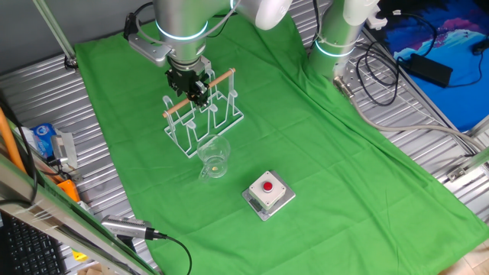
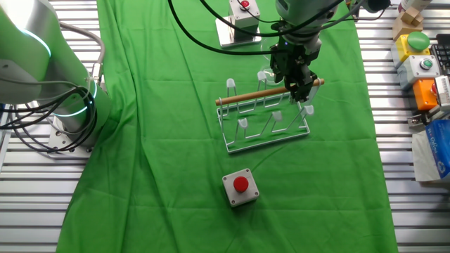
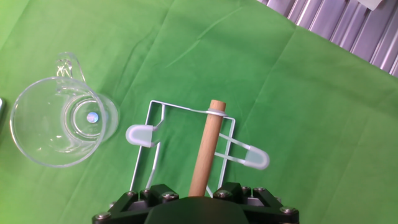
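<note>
My gripper (image 1: pixel 199 96) is at the wooden top bar (image 1: pixel 221 79) of a white wire rack (image 1: pixel 180 145), pointing down. In the wrist view the bar (image 3: pixel 207 143) runs in between the two dark finger assemblies at the bottom edge; whether they touch it or are closed on it is hidden. White-capped prongs (image 3: pixel 256 157) stick out on both sides of the rack. A clear glass mug (image 3: pixel 62 121) stands upright on the green cloth beside the rack, its handle toward the top of the wrist view. In exterior view 2 my gripper (image 2: pixel 301 86) is near one bar end, largely hiding the mug.
A red push button on a grey box (image 1: pixel 267 190) sits on a metal plate beyond the mug. Another red button box (image 2: pixel 240 187) lies on the rack's opposite side. My arm's base (image 2: pixel 70 116) stands at the cloth's edge. Much of the green cloth (image 1: pixel 367 206) is bare.
</note>
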